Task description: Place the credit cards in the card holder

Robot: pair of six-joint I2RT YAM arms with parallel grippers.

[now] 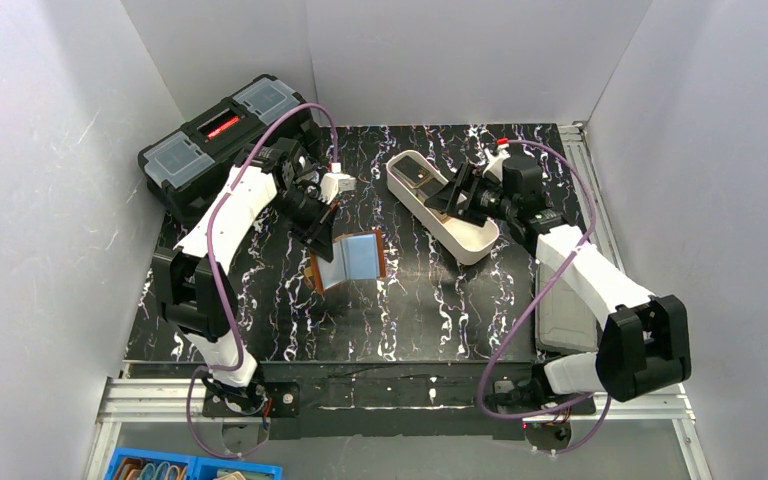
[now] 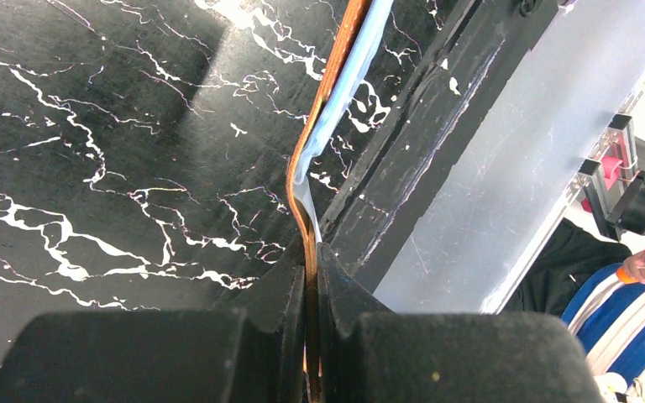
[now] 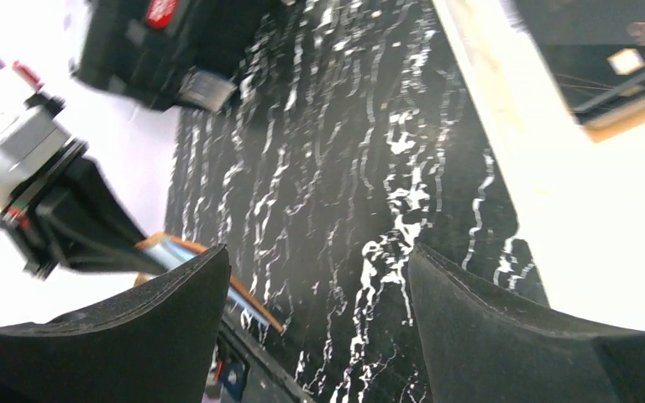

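Note:
An open card holder (image 1: 360, 258), brown with pale blue and white inner sleeves, is held above the table in my left gripper (image 1: 322, 245); in the left wrist view its brown edge (image 2: 333, 67) runs down between the shut fingers. My right gripper (image 1: 450, 195) is open over a long white tray (image 1: 470, 243) at the back right, which holds dark cards (image 1: 412, 170). The right wrist view shows the tray's pale rim (image 3: 537, 210) and a blurred dark card (image 3: 605, 59) inside, with nothing visible between the fingers.
A black toolbox (image 1: 190, 160) fills the back left corner. The table's centre front (image 1: 390, 330) is bare black marble. A grey strip (image 1: 565, 310) lies along the right edge, beside the right arm.

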